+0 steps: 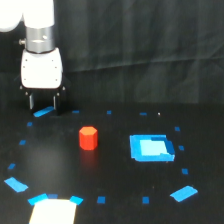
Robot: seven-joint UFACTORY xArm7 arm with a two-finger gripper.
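My gripper [43, 101] hangs at the upper left of the camera view, below its white body. Its two dark fingers stand well apart, and nothing shows between them. To its right and nearer the camera, a red hexagonal block [88, 138] lies on the black table, clear of the gripper. Farther right is a flat blue square [135, 148] with a pale patch [153, 147] in its middle; whether it is a shallow tray or a flat marking is hard to tell.
A pale cream square [53, 212] is cut off by the bottom edge at left. Blue tape pieces, such as one strip [184, 193] at lower right, mark the table. Between the red block and the blue square the surface is bare. A black curtain [145, 50] hangs behind.
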